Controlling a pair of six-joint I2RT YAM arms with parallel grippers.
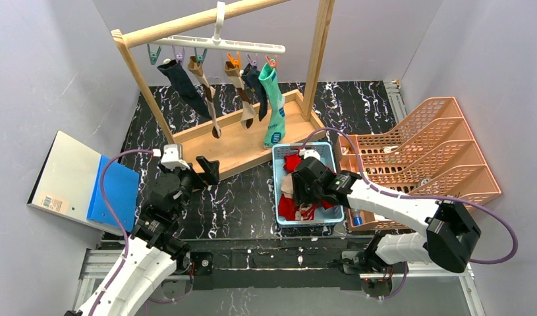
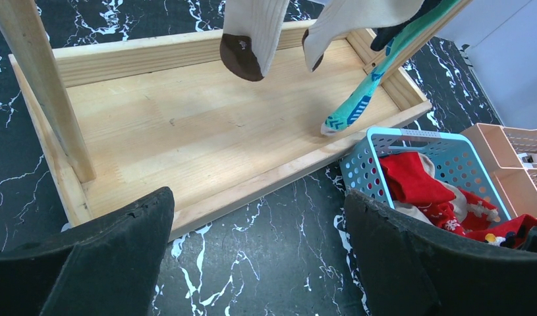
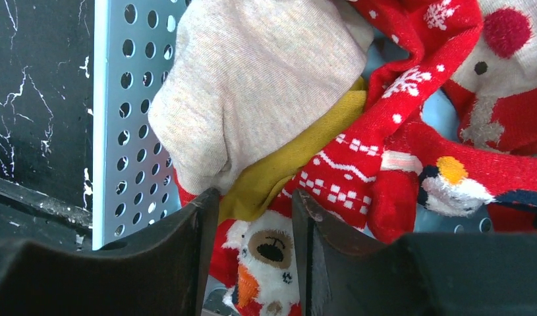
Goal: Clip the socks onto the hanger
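Note:
A white hanger with coloured clips hangs from the wooden rack, holding navy, white-brown and teal socks over the wooden tray. My left gripper stands open and empty at lower left of that tray. A blue basket holds mixed socks: red Christmas ones, a beige sock and a mustard one. My right gripper is down in the basket over the mustard and red socks, fingers part apart; whether fabric is between them is unclear.
An orange compartment organiser stands right of the basket, close to my right arm. A white-and-blue folder lies at left. Dark marble counter is bare in front of the tray.

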